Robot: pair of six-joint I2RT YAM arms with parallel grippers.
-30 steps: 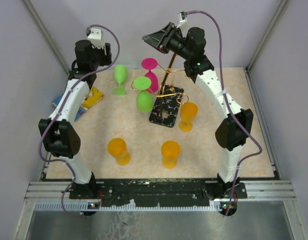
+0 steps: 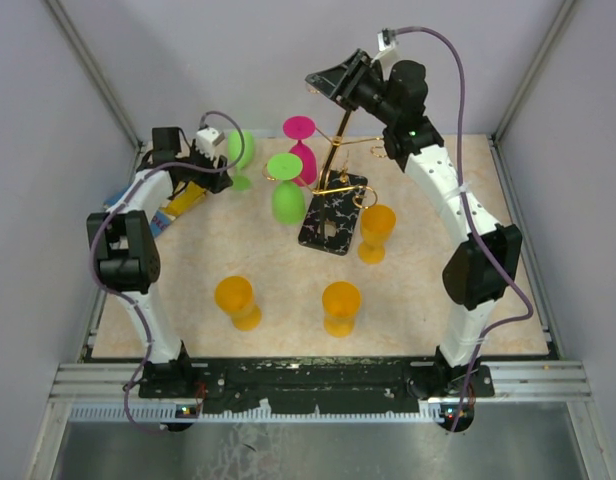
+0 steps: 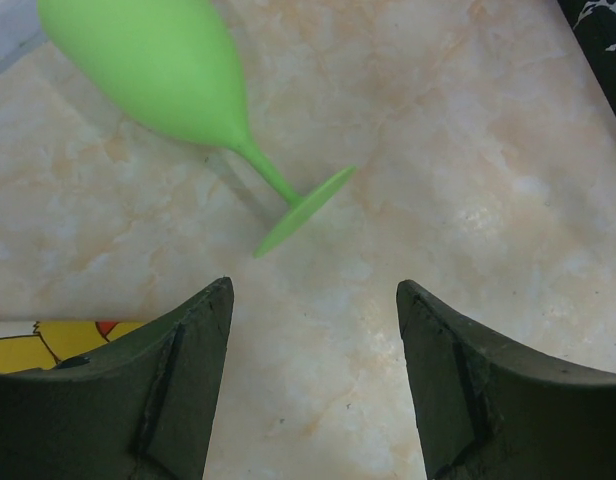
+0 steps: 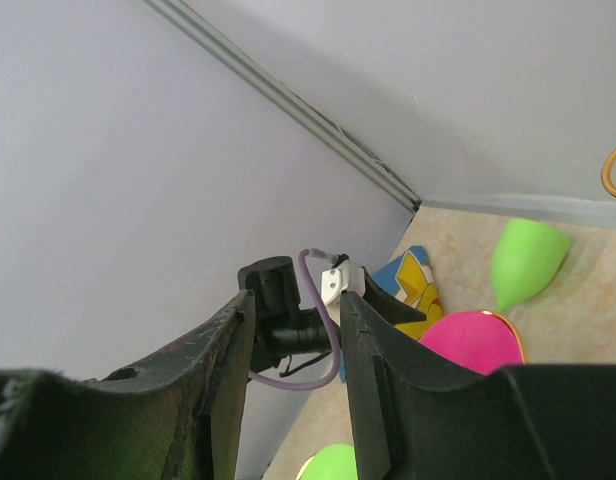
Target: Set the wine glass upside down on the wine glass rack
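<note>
A green wine glass (image 2: 240, 150) lies on the table at the back left; in the left wrist view its stem and foot (image 3: 304, 210) sit just ahead of my open left gripper. The gold rack (image 2: 330, 188) holds a green glass (image 2: 288, 200) and a magenta glass (image 2: 302, 160) upside down. My right gripper (image 2: 328, 85) hangs high over the back of the rack; in the right wrist view its fingers stand apart with nothing seen between them (image 4: 298, 330).
Three orange glasses (image 2: 234, 298) (image 2: 341, 305) (image 2: 377, 225) stand at front and right. A blue and yellow packet (image 2: 183, 202) lies under the left arm. The table's front middle has free room.
My left gripper has come down and forward from the back left toward the lying green glass's foot. The right gripper has moved slightly to the right.
</note>
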